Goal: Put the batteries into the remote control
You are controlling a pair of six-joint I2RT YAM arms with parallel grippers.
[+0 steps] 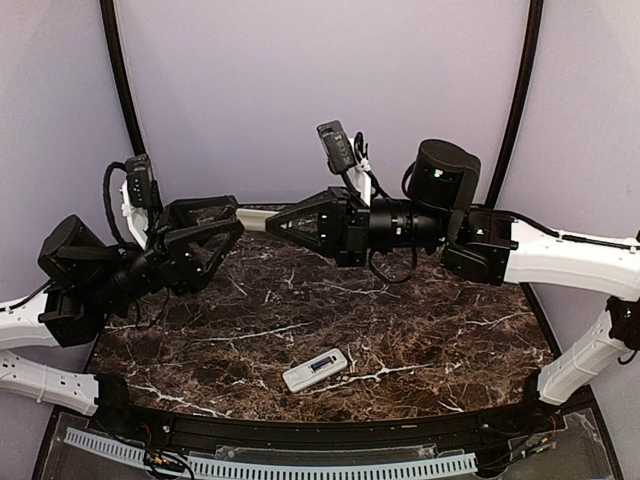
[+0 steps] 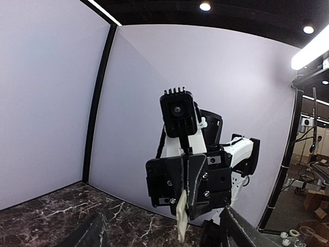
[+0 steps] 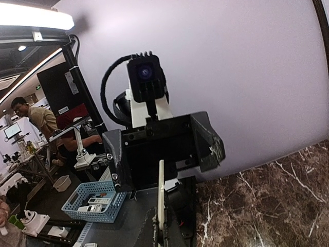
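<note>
The white remote [image 1: 315,370] lies on the dark marble table with its dark battery slot facing up; what sits in the slot is too small to tell. A thin whitish piece [image 1: 255,219], seemingly the remote's cover, is held high above the table by my right gripper [image 1: 275,224], shut on its near end. In the right wrist view this piece [image 3: 161,195] stands edge-on, rising from between the closed fingers. My left gripper [image 1: 237,216] is open around the free end, its fingers [image 2: 93,231] spread wide apart to either side. No separate loose batteries show.
Around the remote the marble tabletop [image 1: 420,350] is clear. Both arms meet in the air over its back part. Outside the station, a blue basket [image 3: 95,203] holds white remote-like objects.
</note>
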